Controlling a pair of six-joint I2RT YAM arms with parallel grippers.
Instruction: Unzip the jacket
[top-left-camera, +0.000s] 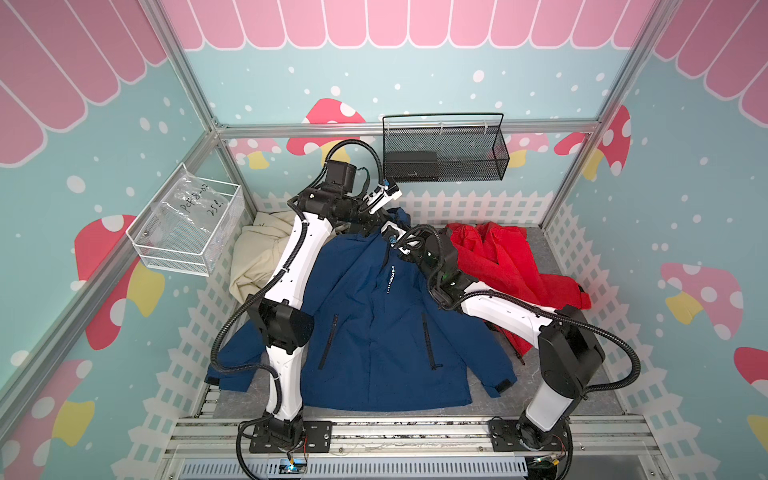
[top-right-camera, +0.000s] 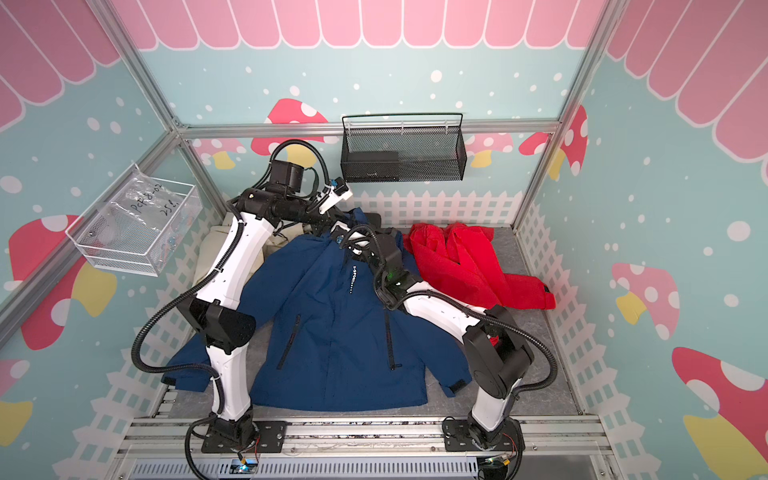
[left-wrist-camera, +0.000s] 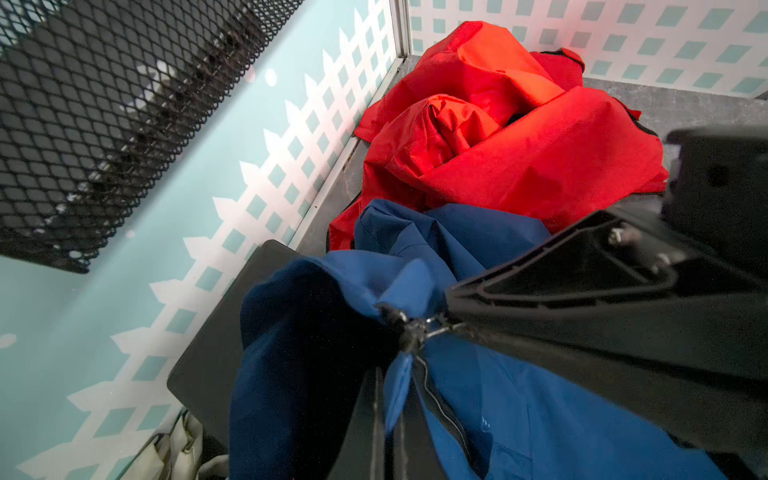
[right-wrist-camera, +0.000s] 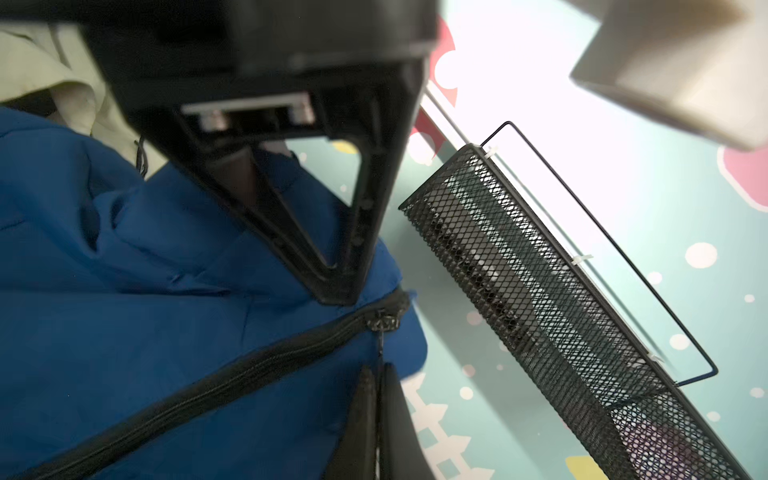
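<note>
The blue jacket (top-left-camera: 372, 336) lies front up, its collar raised at the back wall. In the left wrist view my left gripper is shut on a thin fold of the collar edge. Close beside it, my right gripper is shut on the small pull tab (right-wrist-camera: 381, 345) hanging from the zipper slider (right-wrist-camera: 384, 322). That slider sits at the top end of the black zipper (right-wrist-camera: 224, 384), whose rows run closed below it as far as shown. Both arms hide most of the collar in the top views.
A red garment (top-left-camera: 504, 260) is heaped to the right, a cream one (top-left-camera: 260, 248) to the left. The black mesh basket (top-left-camera: 472, 152) hangs just above the collar on the back wall. A white wire basket (top-left-camera: 188, 224) hangs at left.
</note>
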